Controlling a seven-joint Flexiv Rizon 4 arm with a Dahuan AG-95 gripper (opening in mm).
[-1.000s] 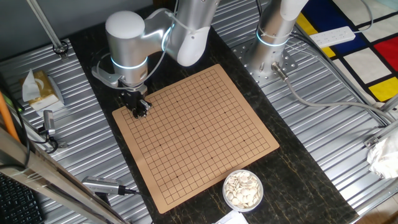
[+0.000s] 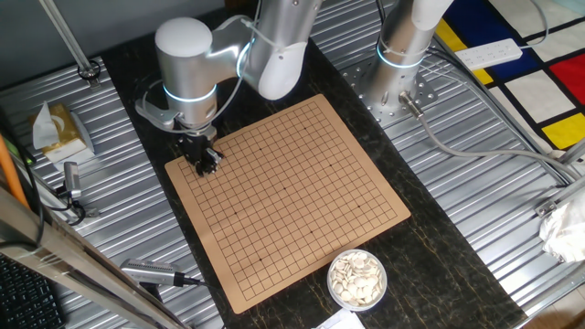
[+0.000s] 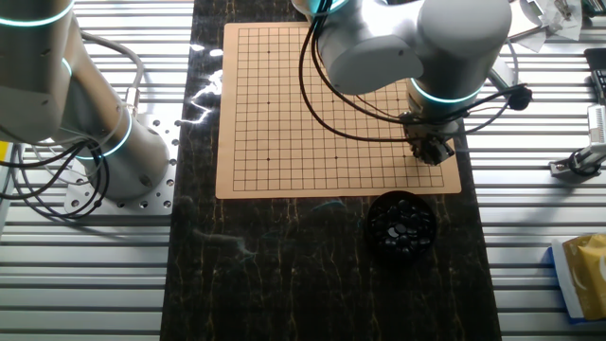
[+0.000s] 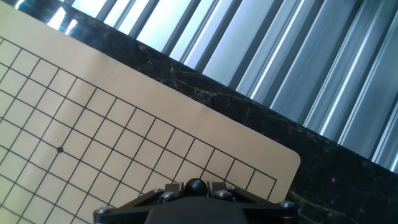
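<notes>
In the wrist view, a round black stone point(image 4: 195, 186) sits between the fingertips of my gripper, which is shut on it. Below lies a tan wooden grid board point(image 4: 186, 112), its rounded corner just ahead and to the right. From exterior view 1, the gripper point(image 2: 208, 165) hangs low over the board's upper left corner. No stones show on the visible part of the board. A black bowl point(image 3: 371, 230) of black stones stands beside the board in exterior view 2. White stones fill a clear bowl point(image 2: 332, 291) near the opposite edge.
The dark marble slab point(image 3: 284, 275) under the board has open room beside the black bowl. Ribbed metal tabletop point(image 2: 128, 210) surrounds it. A tissue box point(image 2: 69, 135) and a small device on a stand point(image 3: 579, 161) are off to the side.
</notes>
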